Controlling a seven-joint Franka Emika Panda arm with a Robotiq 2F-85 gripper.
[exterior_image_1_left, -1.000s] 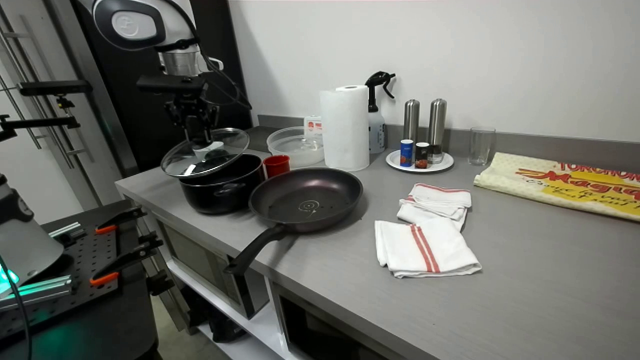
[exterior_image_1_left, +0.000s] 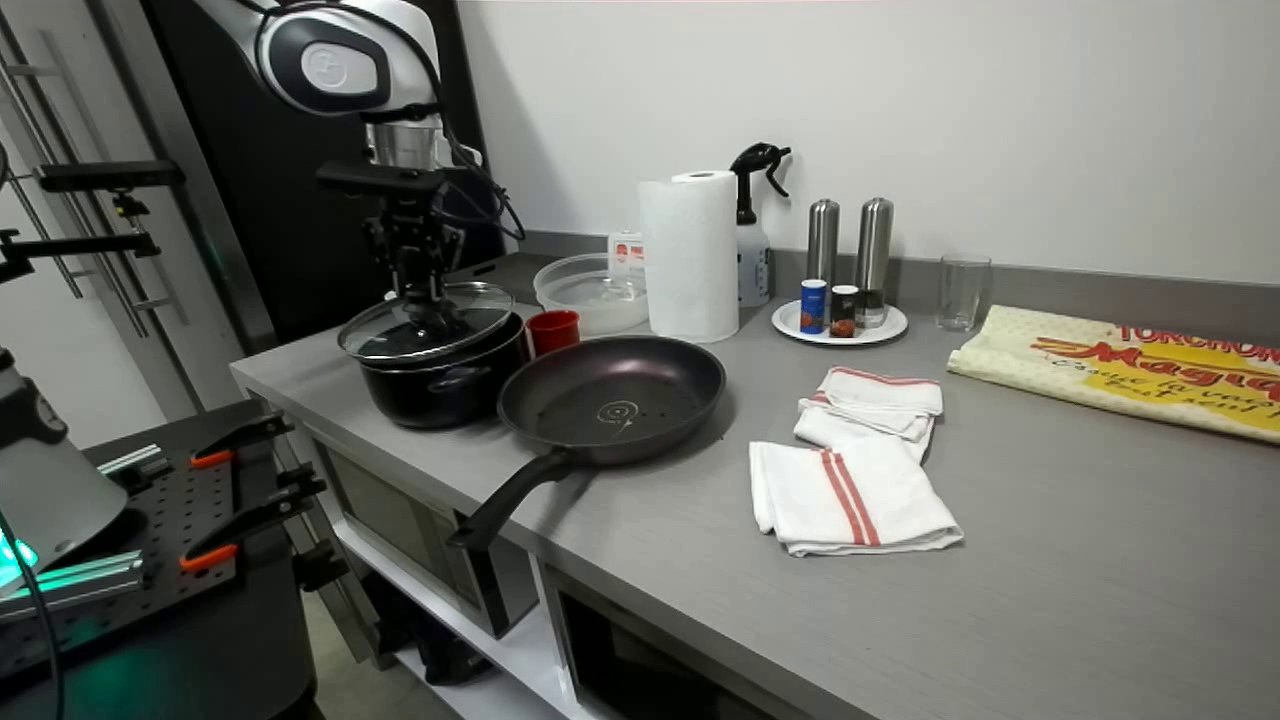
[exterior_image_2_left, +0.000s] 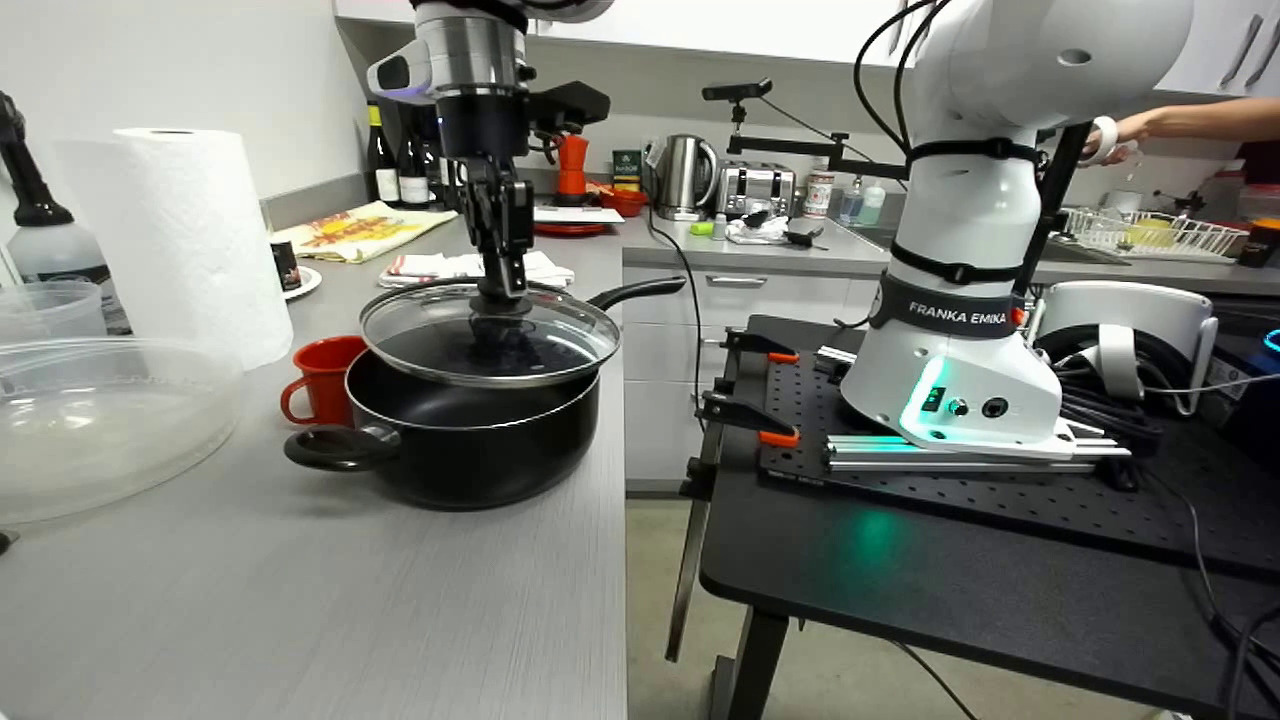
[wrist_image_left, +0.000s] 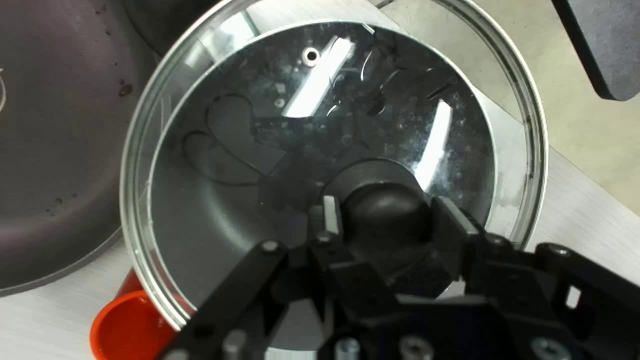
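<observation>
The glass lid (exterior_image_2_left: 414, 330) has a steel rim and a black knob (wrist_image_left: 384, 210). My gripper is shut on that knob, one finger to each side of it. Below is the black pot (exterior_image_2_left: 492, 438), near the counter's edge. In exterior view 2 the lid lies over the pot's mouth, shifted toward the pot's far side, and the near part of the opening shows beneath it. Whether its far edge touches the pot's rim I cannot tell. From exterior view 1 the lid (exterior_image_1_left: 396, 336) looks slightly tilted over the pot (exterior_image_1_left: 420, 396).
Close beside the pot stand a red mug (exterior_image_1_left: 554, 330) and a black frying pan (exterior_image_1_left: 624, 396), its handle reaching past the counter edge. A clear plastic bowl (exterior_image_1_left: 588, 288) and a paper towel roll (exterior_image_1_left: 690, 258) are behind. Folded towels (exterior_image_1_left: 852, 492) lie right; the counter's right front is free.
The arm has moved right in exterior view 1, carrying the lid lower and further over the pot. The lid is less tilted than before. The pot and pan have stayed put.
</observation>
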